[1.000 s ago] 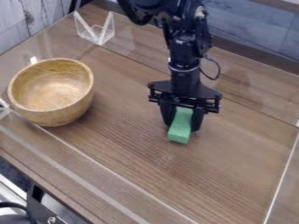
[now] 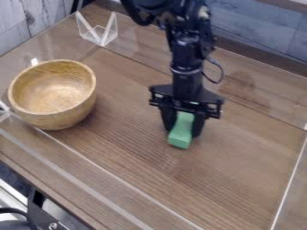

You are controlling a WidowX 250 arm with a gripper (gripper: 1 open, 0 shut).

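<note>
My gripper (image 2: 185, 117) is at the middle of the view, black, with its arm reaching up to the top edge. It is shut on a green object (image 2: 181, 131), which hangs between the fingers at or just above the wooden table (image 2: 144, 180); whether it touches the surface I cannot tell. The gripper hides the upper part of the green object.
A round wooden bowl (image 2: 54, 99) sits at the left. A clear, V-shaped plastic item (image 2: 93, 27) stands at the back left. The front and right of the table are clear.
The gripper and the green object have shifted slightly to the left over the last second, with the grip unchanged.
</note>
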